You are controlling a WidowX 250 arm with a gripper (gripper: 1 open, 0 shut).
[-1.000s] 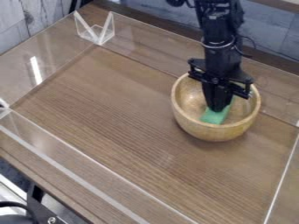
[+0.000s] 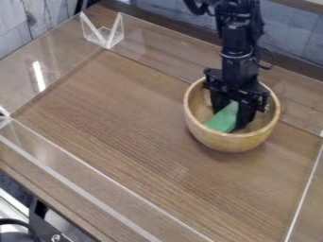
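The black gripper [image 2: 235,97] reaches down from the top of the view into a wooden bowl [image 2: 231,139] at the right of the table. A green object [image 2: 222,120] lies inside the bowl, partly hidden under the gripper. The fingers are dark and overlap the green object, so I cannot tell whether they are open or shut on it.
The wooden table [image 2: 108,123] is mostly clear to the left and front of the bowl. A clear V-shaped stand [image 2: 104,28] is at the back left. Walls border the table at the back.
The gripper has shifted slightly left over the bowl. The bowl sits slightly further left, and less of the green object's upper part is covered by the gripper.
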